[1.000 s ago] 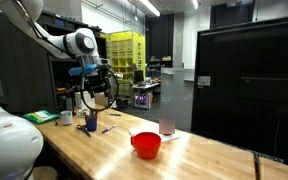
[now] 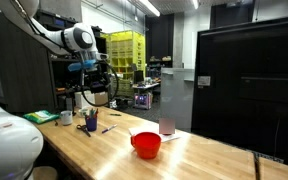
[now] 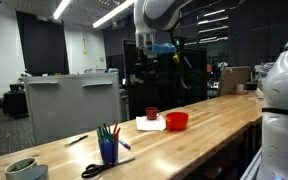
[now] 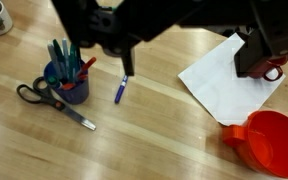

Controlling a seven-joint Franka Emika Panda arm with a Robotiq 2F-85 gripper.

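My gripper hangs high above the table, its two dark fingers spread apart with bare wood and white paper visible between them. Exterior view 2 shows the gripper well clear of everything below. A bright red pot with a side handle rests at the lower right of the wrist view. Above it, a darker red mug is partly hidden behind the right finger. On the left stands a dark blue pen cup full of pens. Scissors lie beside it, and a blue marker lies closer to the middle.
White paper lies flat near the mug and pot. A green box and a white mug occupy the table's far left end. A grey round container stands near the pen cup. Much of the wooden table is free.
In exterior view 1 the arm and gripper have risen slightly and shifted a little to the left. The objects on the table stay where they were.
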